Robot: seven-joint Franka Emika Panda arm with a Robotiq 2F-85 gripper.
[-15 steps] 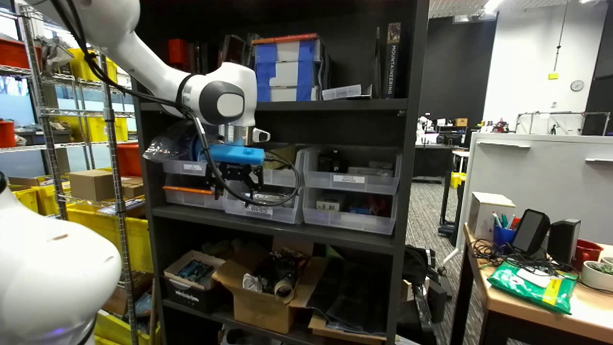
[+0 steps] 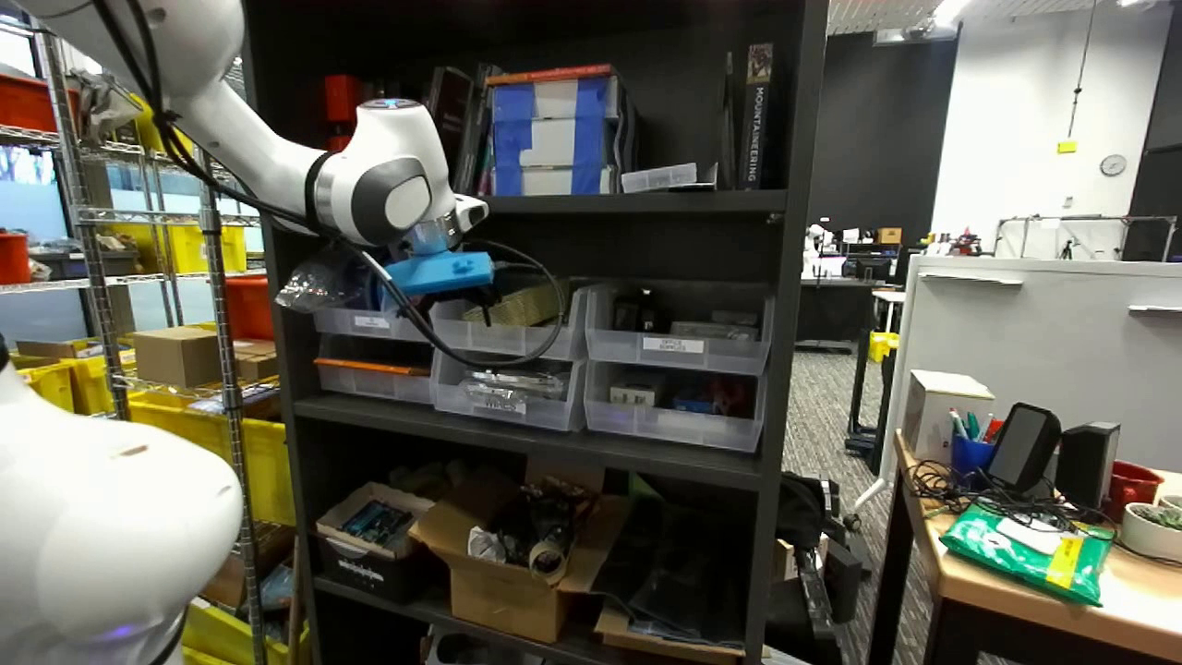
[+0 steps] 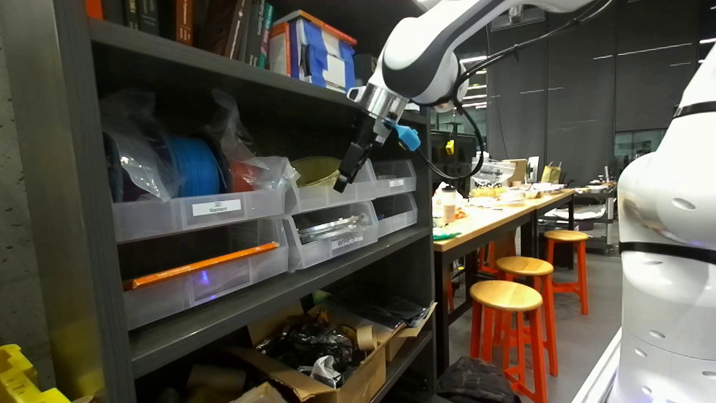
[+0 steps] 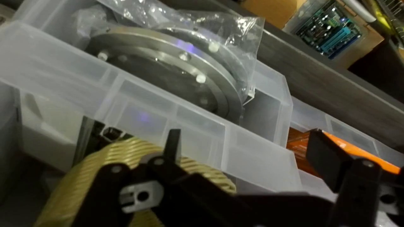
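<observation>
My gripper is open, its two black fingers well apart and nothing held between them. In the second exterior view the gripper (image 3: 343, 180) points down at a slant in front of the upper middle clear bin (image 3: 335, 197). That bin holds a ribbed yellow item (image 3: 315, 169), also visible in the first exterior view. From the wrist, the yellow ribbed item (image 4: 125, 151) lies partly behind the left finger (image 4: 173, 145). Beyond the bin wall, round metal parts (image 4: 189, 62) sit in plastic wrap in another bin. The fingertips are mostly hidden in the first exterior view.
A bin with an orange item (image 3: 201, 265) and one with wrapped spools (image 3: 194, 168) stand left of the middle bins. The upper shelf edge (image 2: 654, 204) runs above the arm's end. Right-hand bins (image 2: 676, 344) hold small items. Cardboard boxes (image 2: 504, 593) fill the shelf below.
In the first exterior view, the arm's end has moved up and slightly left, and the gripper has tilted toward the shelf. More of the lower middle bin shows now. The bins look unmoved.
</observation>
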